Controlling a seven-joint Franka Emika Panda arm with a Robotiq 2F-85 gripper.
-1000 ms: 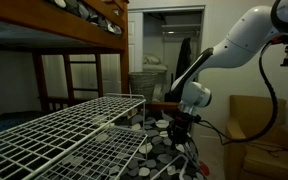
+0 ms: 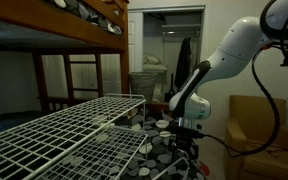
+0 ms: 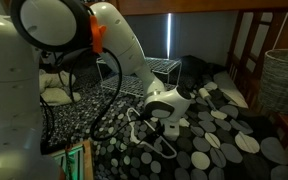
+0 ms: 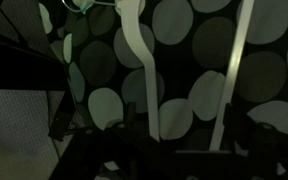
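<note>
My gripper points down at a dark cloth with pale round spots [image 3: 209,150]. In the wrist view its dark fingers stand apart at the bottom edge, open. A white object shows there as a curved strip [image 4: 144,62] and a straight strip [image 4: 232,70], both passing down between the fingers. No grip on either strip can be made out. In exterior view 2 a thin white piece [image 3: 154,146] lies on the cloth beside the gripper [image 3: 171,137]. The gripper [image 2: 189,148] is small and dark in exterior view 1, its tips hard to see.
A white wire rack [image 2: 69,135] fills the left foreground. An armchair [image 2: 256,130] stands at the right. A wicker basket [image 3: 282,80] is at the right of exterior view 2. Spotted cloth spreads beside the gripper, with a thin white object lying on it.
The arm has shifted slightly downward in exterior view 1, and its wrist has turned a little. The rack and chair have not moved.
</note>
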